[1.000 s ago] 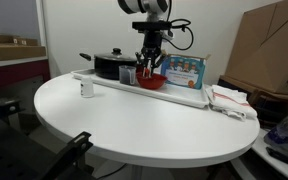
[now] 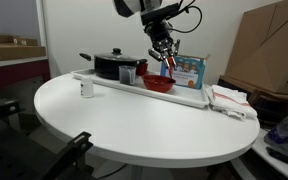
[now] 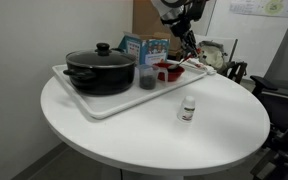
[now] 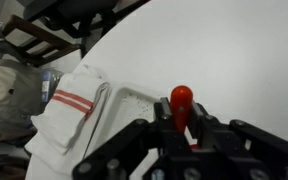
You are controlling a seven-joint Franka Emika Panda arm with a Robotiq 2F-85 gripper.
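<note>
My gripper is shut on a slim red object (image 4: 182,97), whose rounded orange-red end shows between the fingers in the wrist view. In exterior view 1 this red object hangs upright below the gripper (image 2: 169,60), over the right part of a red bowl (image 2: 157,83). I cannot tell whether its lower end is clear of the bowl. The bowl stands on a long white tray (image 2: 189,98), and in exterior view 2 a clear cup partly hides the bowl (image 3: 171,74).
A black lidded pot (image 2: 115,66) and a clear measuring cup (image 2: 126,75) stand left of the bowl. Behind it is a blue picture box (image 2: 188,71). A striped white towel (image 2: 231,101) lies right, a small white bottle (image 2: 87,88) left. The table's front is bare.
My gripper has moved right and somewhat upward, from the bowl's left part towards its right, carrying the red object. The bowl has shifted a little to the right; the other things on the table look unmoved.
</note>
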